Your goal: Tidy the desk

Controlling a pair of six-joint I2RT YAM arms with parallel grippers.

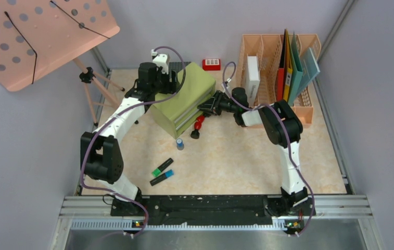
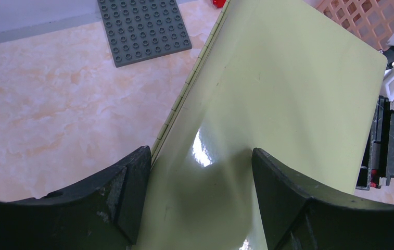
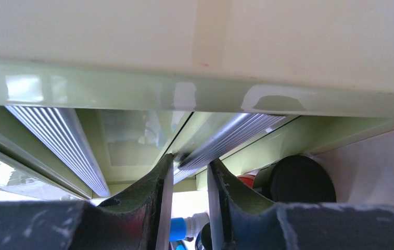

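A green drawer cabinet [image 1: 184,88] stands askew at the back middle. My left gripper is over its top, fingers apart, with the glossy surface between and under them. My right gripper is against the cabinet's front, fingertips reaching under an overhanging edge by a silver ribbed handle [image 3: 231,138]; its fingers are slightly apart, and whether they grip anything is unclear. Red-and-black objects [image 1: 198,123], a blue-capped bottle [image 1: 180,145] and two markers [image 1: 162,177] lie on the desk in front.
A pink file organizer [image 1: 304,112] with folders stands at the right. A red device [image 1: 211,64] and a grey studded plate [image 2: 145,34] are at the back. A pink perforated stand [image 1: 49,41] occupies the upper left. The front middle is clear.
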